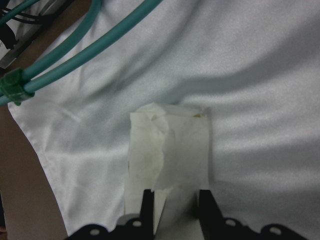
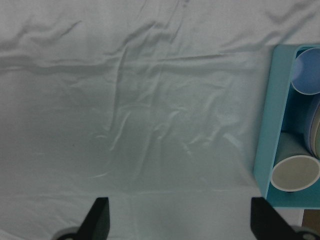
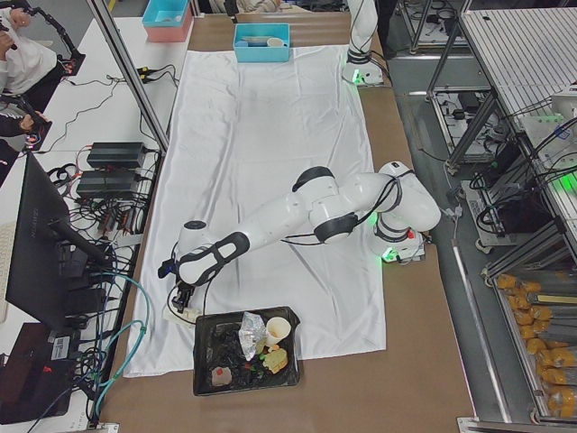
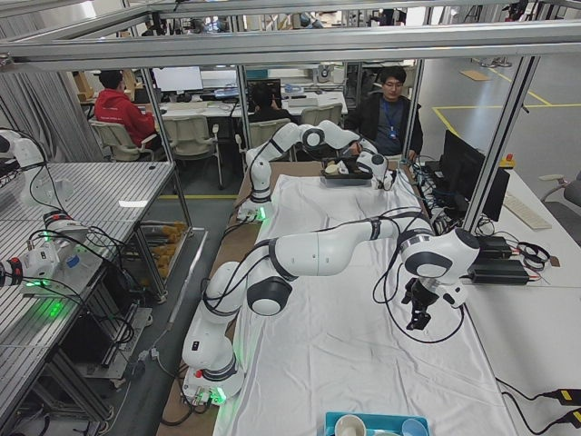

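My left gripper is low over the white cloth, its fingers either side of the near end of a flat, folded white paper packet [image 1: 167, 147]; whether it is shut on it is unclear. In the camera left view it sits left of a black tray [image 3: 207, 361] holding foil, a cup and food scraps. My right gripper stands open and empty above bare cloth, beside a blue bin [image 2: 270, 120] with cups lying in it.
Teal hoses [image 1: 70, 60] run by the paper at the cloth's edge. A monitor and cables line the left side. The middle of the cloth is clear.
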